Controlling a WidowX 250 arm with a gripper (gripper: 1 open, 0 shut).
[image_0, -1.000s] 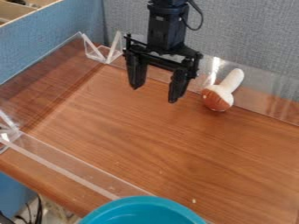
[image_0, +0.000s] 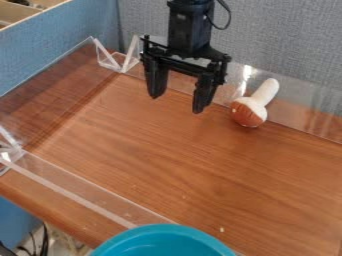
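My gripper (image_0: 179, 88) hangs over the back of the wooden table, a little left of centre in the camera view, its two black fingers apart with nothing between them. To its right, near the back wall, lies a white object with a brown rounded end (image_0: 250, 112), its white part pointing up and right. A teal bowl (image_0: 163, 236) is at the bottom edge of the view, partly out of frame.
Clear plastic strips edge the wooden table (image_0: 160, 170) at the left and back. A grey panel (image_0: 294, 50) stands behind, a blue padded wall and wooden box at the upper left. The table's middle is bare.
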